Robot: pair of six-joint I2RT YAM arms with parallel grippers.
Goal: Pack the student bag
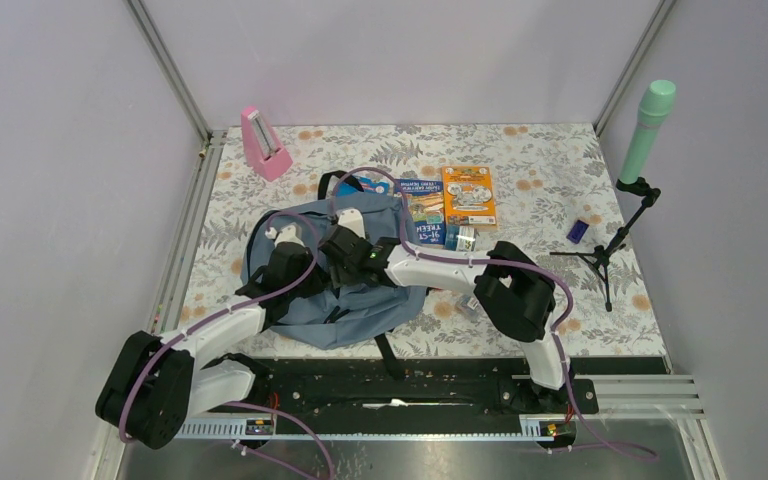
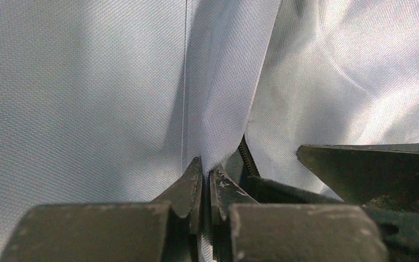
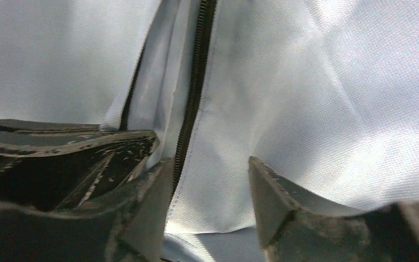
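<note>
A blue-grey bag (image 1: pixel 364 320) lies spread on the left half of the table. My left gripper is closed on a fold of its fabric (image 2: pixel 226 98), a dark zip edge beside it. Close by on the right, my right gripper hangs over the bag with its fingers apart and nothing clearly between them; a zipper (image 3: pixel 195 76) runs just beyond, and a black part (image 3: pixel 49 164) lies at the lower left of that view.
Books (image 1: pixel 468 195) lie behind and right of the bag, with a labelled container (image 1: pixel 460 238). A pink metronome (image 1: pixel 265 150) stands back left; a stand (image 1: pixel 615 250) with a green microphone (image 1: pixel 646 130) and a small purple item (image 1: pixel 577 231) are at right.
</note>
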